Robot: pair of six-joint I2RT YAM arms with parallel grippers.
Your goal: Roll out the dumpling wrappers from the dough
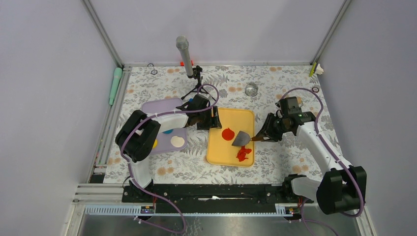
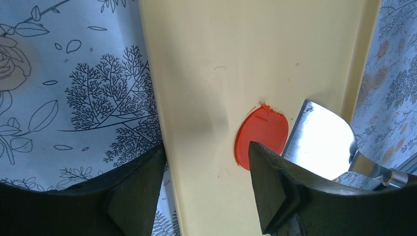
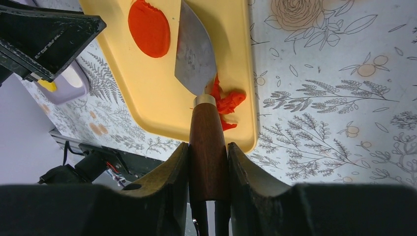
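A flattened red dough disc lies in the yellow tray, with ragged red dough pieces on the tray's right near side. A metal scraper blade rests in the tray between disc and pieces, partly over the pieces. My right gripper is shut on the scraper's wooden handle, at the tray's right edge. My left gripper hangs open over the tray's left rim, left of the disc, with nothing between its fingers.
A purple tray with coloured pieces lies left, under my left arm. A microphone on a stand is at the back, a glass behind the yellow tray. Table right of the tray is mostly clear.
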